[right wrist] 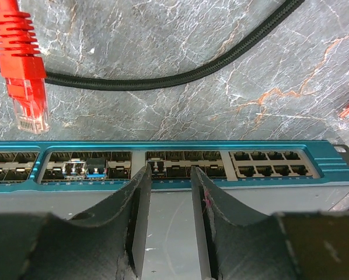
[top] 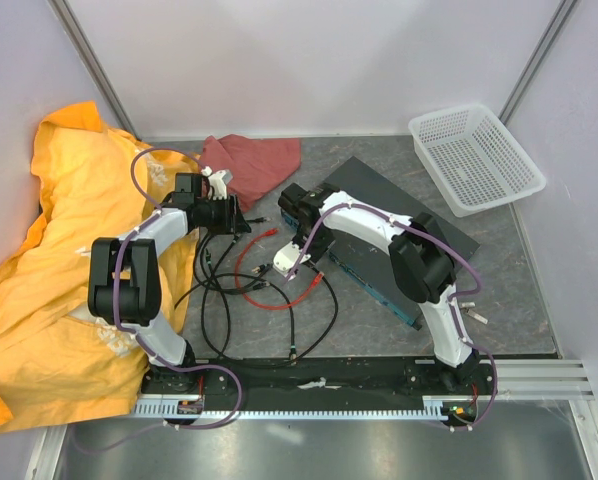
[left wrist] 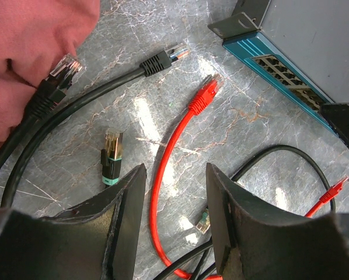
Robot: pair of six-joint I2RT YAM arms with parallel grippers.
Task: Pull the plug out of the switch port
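The network switch [top: 414,225] is a dark flat box with a teal port face, set at an angle on the right of the table. In the right wrist view its teal port frame [right wrist: 186,144] runs across the middle. My right gripper is open over the front edge, nothing between its fingers. No cable is seen running into the ports in view. A red plug [right wrist: 28,99] lies loose in front of the port face. Over the cables on the left, my left gripper has its fingers apart and empty. A second red plug [left wrist: 203,96] lies beyond them.
Tangled black cables [top: 219,300] cover the table's left middle. A red cloth [top: 254,165] lies behind, orange cloth [top: 69,250] at the far left. An empty white basket [top: 476,160] stands at the back right. Several black plugs [left wrist: 157,63] lie loose near the left gripper.
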